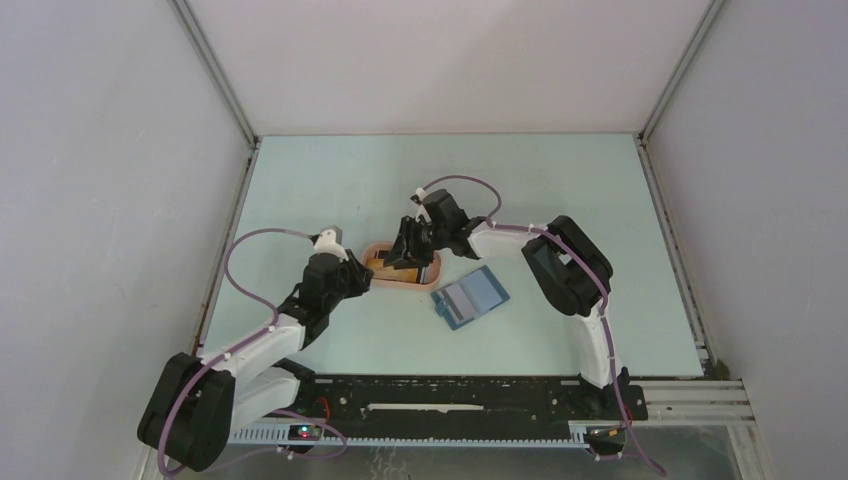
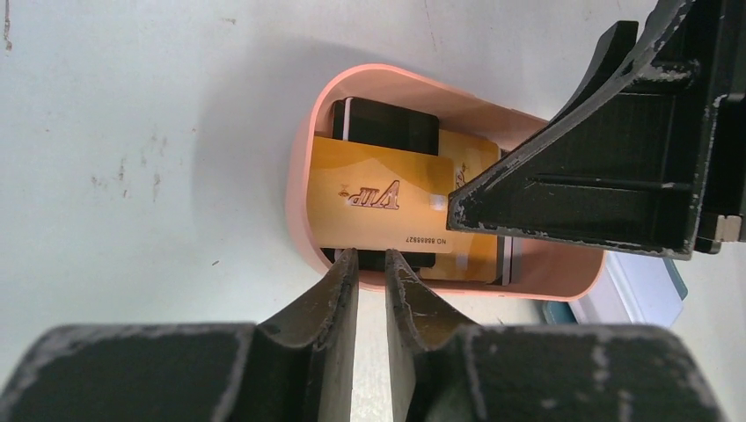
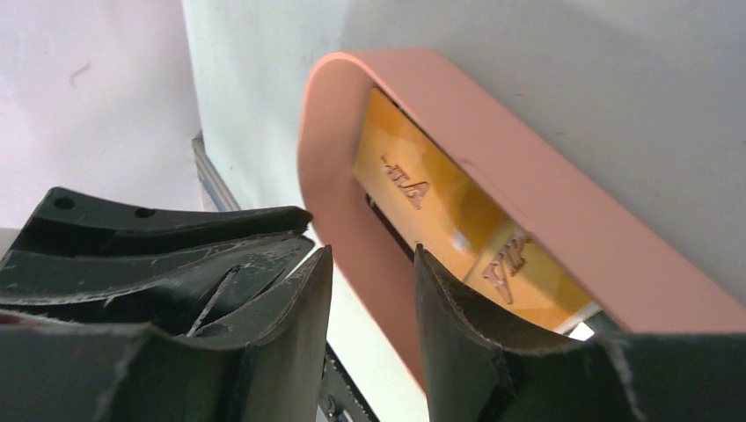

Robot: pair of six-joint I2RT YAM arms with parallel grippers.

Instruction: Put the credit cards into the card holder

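Observation:
A pink oval box (image 2: 301, 198) holds the cards. Inside lie an orange VIP card (image 2: 378, 185), another orange card partly under it, and a black card (image 2: 391, 125). The blue card holder (image 1: 478, 296) with a grey section lies flat to the right. My left gripper is at the box's near-left rim. Its fingers stand close with a narrow gap, the rim showing in it; whether they hold anything is unclear. Above the cards, my right gripper is part open with nothing visible between its fingertips.
In the right wrist view, a black left-gripper finger (image 3: 176, 255) reaches close to the box wall. The pale table (image 1: 560, 350) is clear behind and to the right of the holder.

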